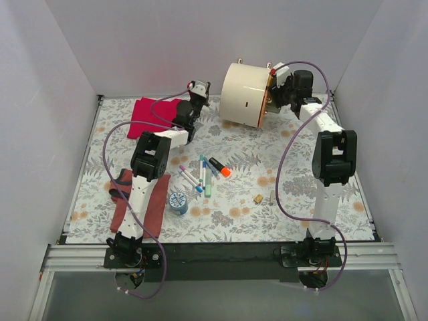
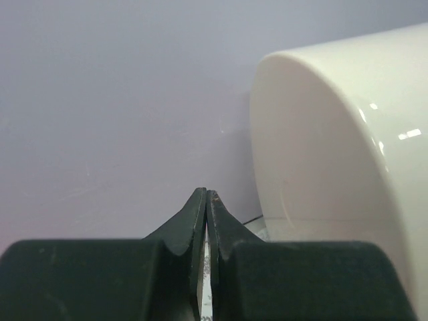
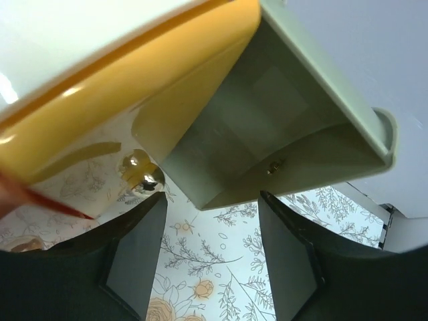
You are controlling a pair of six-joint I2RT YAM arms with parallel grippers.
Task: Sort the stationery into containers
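Observation:
A white rounded drawer box stands at the back, its front turned to the right. In the right wrist view a yellow drawer front and an empty-looking grey-green drawer, pulled out, show with a gold knob. My right gripper is open just in front of them, nothing between its fingers. My left gripper is shut with nothing showing in it, left of the box. Mid-table lie pink-and-blue markers, a green highlighter and an orange-capped black marker.
A red cloth lies at the back left, a dark red pouch at the front left. Near the pens stands a blue tin. A small yellowish block sits right of centre. The front right of the table is largely clear.

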